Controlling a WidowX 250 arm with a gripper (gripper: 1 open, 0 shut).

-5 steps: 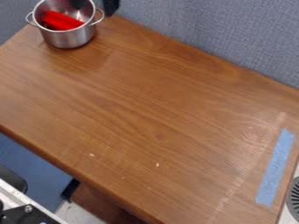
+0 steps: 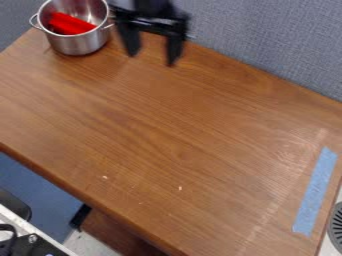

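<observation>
A steel pot [image 2: 76,41] with two handles stands at the back left corner of the wooden table, with a red object [image 2: 70,24] lying inside it. My dark gripper [image 2: 152,47] hangs just to the right of the pot, blurred by motion, with its two fingers apart; it is open and nothing shows between them.
The wooden table [image 2: 174,150] is clear across the middle and front. A blue tape strip [image 2: 315,190] lies along its right edge. A grey padded wall [image 2: 267,40] runs behind it, and a round metal piece [image 2: 335,228] shows at the lower right.
My gripper has come down from the top edge of the view and moved right, away from over the pot. The pot and red object look unchanged.
</observation>
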